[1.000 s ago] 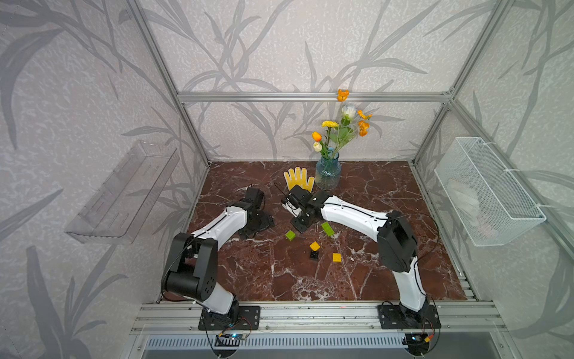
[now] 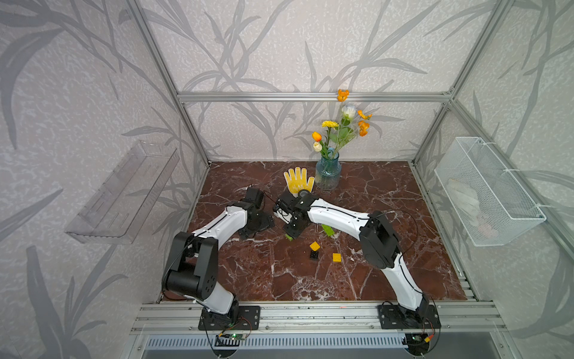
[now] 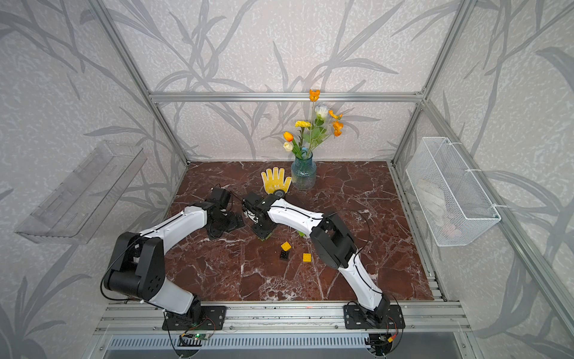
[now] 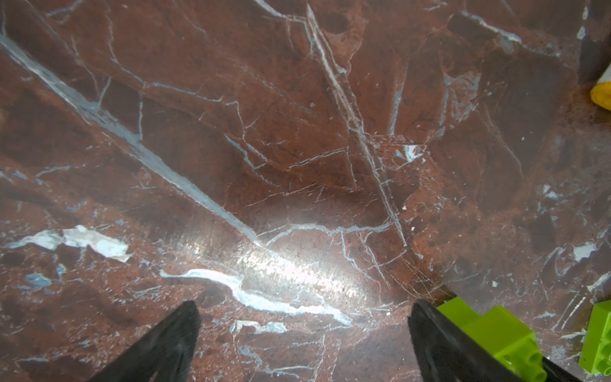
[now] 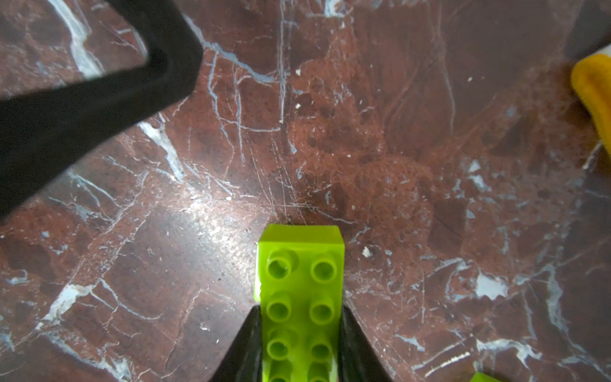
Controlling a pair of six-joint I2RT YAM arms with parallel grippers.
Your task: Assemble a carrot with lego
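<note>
My right gripper is shut on a long green brick, studs up, at mid-table. Another green piece shows just beneath and beside it in the left wrist view; whether the two touch I cannot tell. A second green brick lies to the right, partly behind the right arm. Two yellow bricks, one by a black brick and one alone, lie nearer the front. To the left, my left gripper stands open over bare table.
Behind the arms are a yellow glove and a glass vase of flowers. A clear bin hangs on the left and a white mesh basket on the right. The front left of the table is clear.
My right gripper has moved left and toward the front, and now covers most of the green brick that lay in plain view. The left arm and the other bricks look unmoved.
</note>
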